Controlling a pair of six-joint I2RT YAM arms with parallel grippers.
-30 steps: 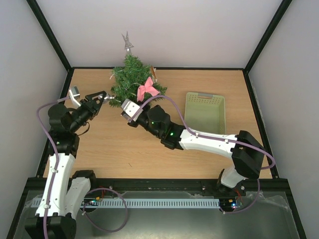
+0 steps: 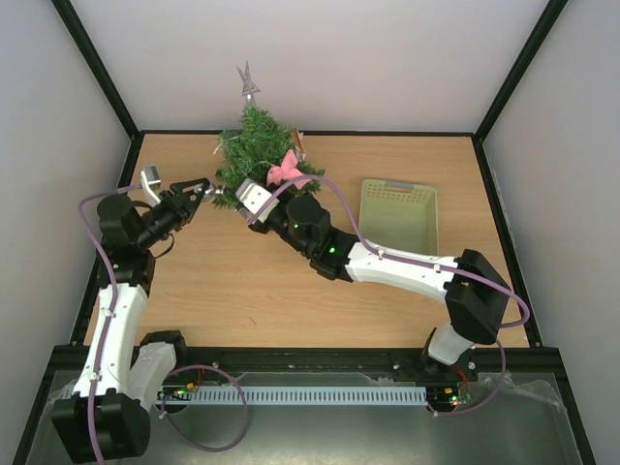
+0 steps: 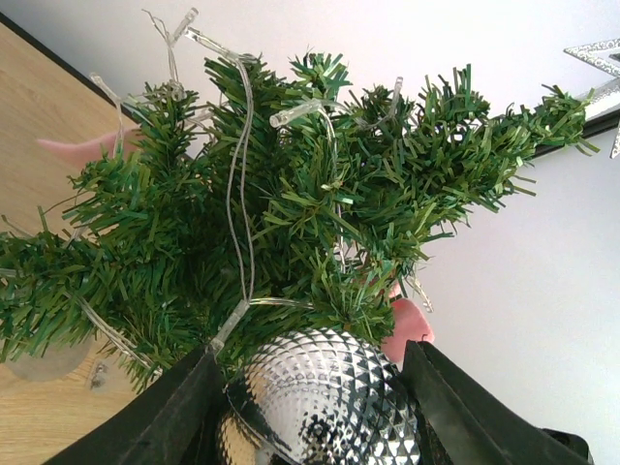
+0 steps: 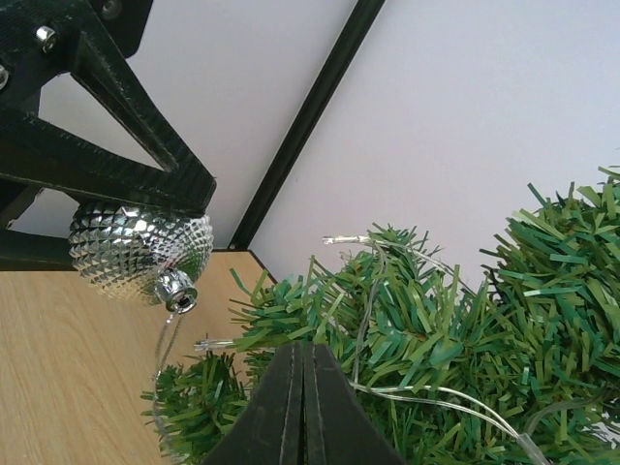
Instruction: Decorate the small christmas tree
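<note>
The small tree [image 2: 250,145] stands at the back middle of the table, with a star [image 2: 249,85] on top, a pink bow [image 2: 287,170] and light wires among its branches. My left gripper is open around a silver faceted ball at the tree's left side; in the right wrist view the ball [image 4: 136,247] sits in the gripper, its cord hanging down. My right gripper is shut, nothing showing between its fingers, in front of the lower branches.
An empty green basket [image 2: 397,218] stands at the right. The front and left middle of the wooden table [image 2: 232,300] are clear. Walls enclose the table.
Both arms have shifted slightly: the left a little rightward, the right a little toward the tree's left side. The tree looks unchanged.
</note>
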